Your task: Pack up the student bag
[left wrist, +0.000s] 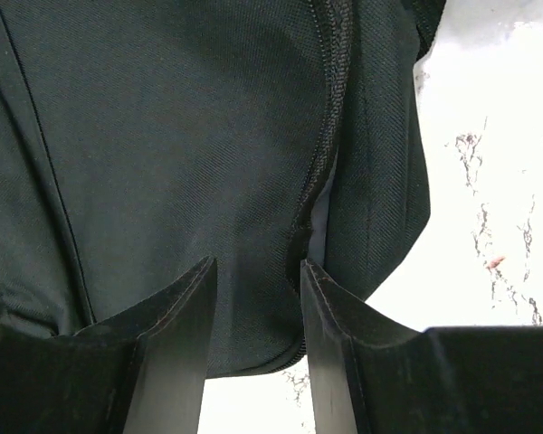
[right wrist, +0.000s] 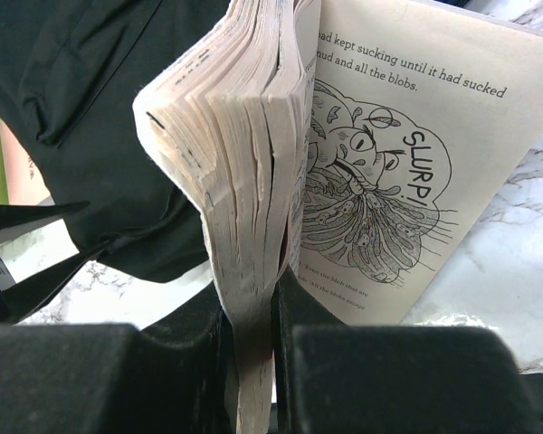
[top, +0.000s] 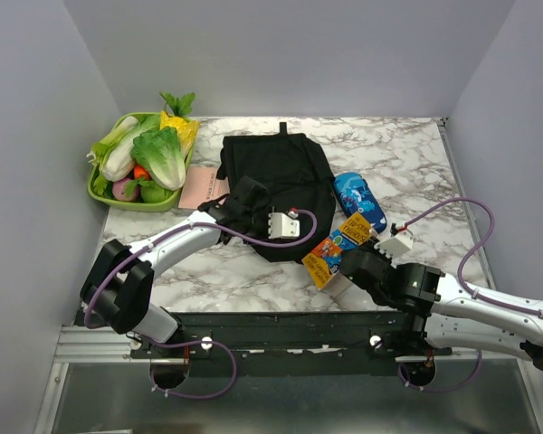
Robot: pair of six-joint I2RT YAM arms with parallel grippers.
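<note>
A black bag lies flat on the marble table. My left gripper, its fingertips apart, stands over the bag's front edge in the left wrist view. The bag's zipper runs close to the right finger, and nothing is clearly pinched. From the right wrist view, the left gripper shows side-on beside the bag, fingers parted. My right gripper is shut on a book; some pages splay to the right. From above, its orange and blue cover tilts near the bag's right front corner.
A blue pencil case lies right of the bag. At the back left stands a green basket of vegetables, with a pink booklet between it and the bag. Clear marble lies at the back right and front left.
</note>
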